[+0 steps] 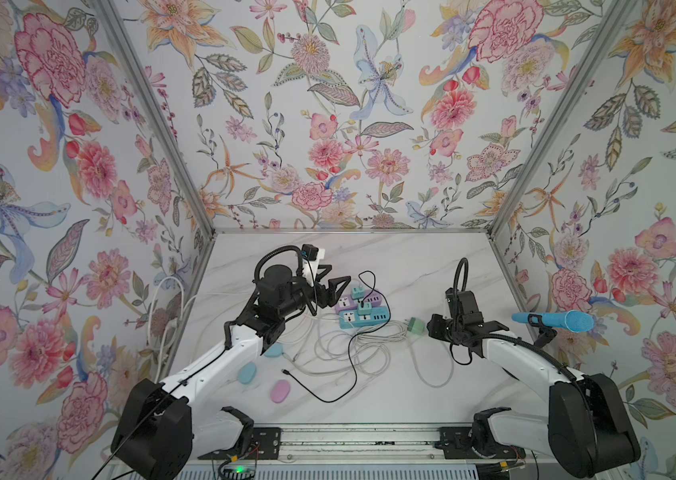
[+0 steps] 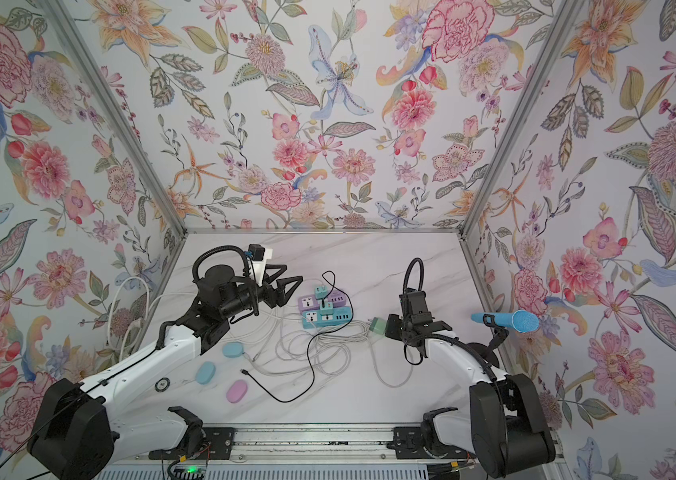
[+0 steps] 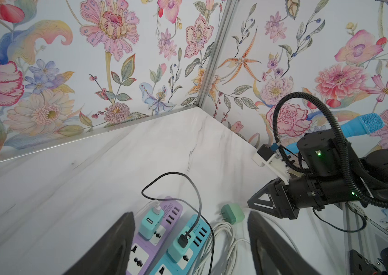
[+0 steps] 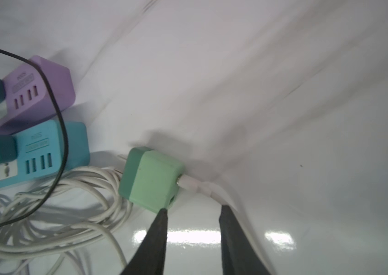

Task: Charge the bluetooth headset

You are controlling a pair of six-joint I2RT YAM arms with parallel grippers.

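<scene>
A green charger block (image 4: 152, 178) lies beside the coiled white cables, a white cable plugged into its near end. My right gripper is close to it; its fingers (image 4: 152, 247) stand somewhat apart, and whether they grip anything is unclear. The white cable runs from the block past the right finger. Left of the charger are a purple power strip (image 3: 171, 213) and a blue power strip (image 3: 196, 229) with adapters in them. My left gripper is open above the table left of the strips, empty between its fingers. I cannot identify the headset for sure.
A black cable (image 1: 345, 392) arcs from the strips to the front. Two blue oval things (image 1: 246, 373) and a pink oval thing (image 1: 280, 391) lie front left. A blue microphone-shaped thing (image 1: 553, 321) stands far right. The back right table is bare.
</scene>
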